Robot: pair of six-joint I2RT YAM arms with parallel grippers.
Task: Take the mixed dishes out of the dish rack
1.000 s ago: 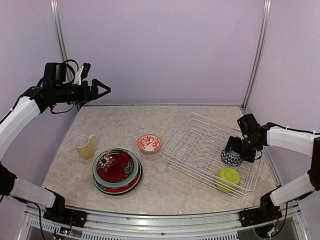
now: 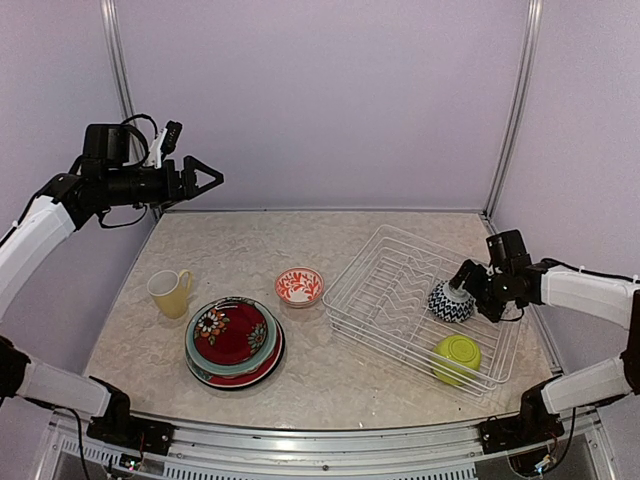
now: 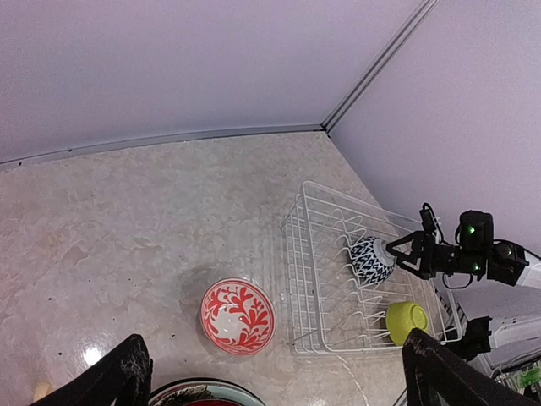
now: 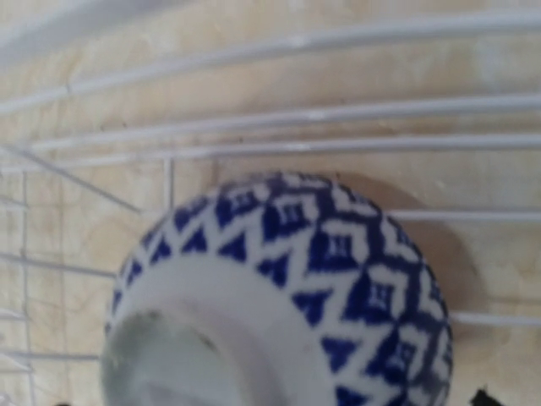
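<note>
The white wire dish rack (image 2: 375, 290) holds a blue-and-white patterned bowl (image 2: 449, 303) and a lime green bowl (image 2: 458, 355). In the right wrist view the patterned bowl (image 4: 338, 245) is tipped on its side, its white foot turned towards the camera. My right gripper (image 2: 468, 278) is open at the foot side of that bowl; its fingers barely show in its own wrist view, so contact cannot be told. High over the left back of the table, my left gripper (image 2: 205, 181) stands open and empty, its fingers (image 3: 110, 376) at the lower edge of its wrist view.
Outside the rack lie a red-and-white bowl (image 2: 299, 286), a stack of plates (image 2: 232, 338) and a yellow mug (image 2: 170, 292). Bare table (image 2: 250, 240) spreads along the back. The right wall stands close to the rack.
The patterned bowl has shifted left and tipped within the rack. My right gripper has moved slightly to the right. The left arm is practically still.
</note>
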